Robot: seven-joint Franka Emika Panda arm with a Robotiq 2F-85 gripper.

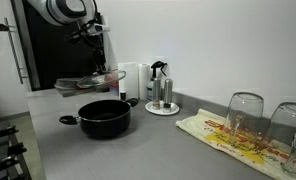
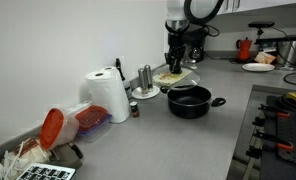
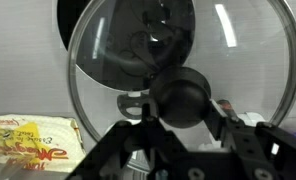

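Note:
My gripper is shut on the black knob of a clear glass lid (image 3: 250, 70), which fills most of the wrist view. In exterior view 1 the lid (image 1: 102, 78) hangs above the rear left of a black pot (image 1: 105, 124), apart from it. The pot (image 2: 193, 105) stands open on the counter, its handles out to the sides. Seen through the glass in the wrist view, the dark pot (image 3: 128, 62) lies toward the upper left, so lid and pot are not centred on each other.
Behind the pot are a white paper roll (image 2: 104, 93) and a plate (image 1: 162, 109) with bottles. A printed cloth (image 1: 213, 130) with two upturned glass jars (image 1: 244, 113) lies at the right. Between pot and cloth the grey counter (image 1: 168, 150) is bare.

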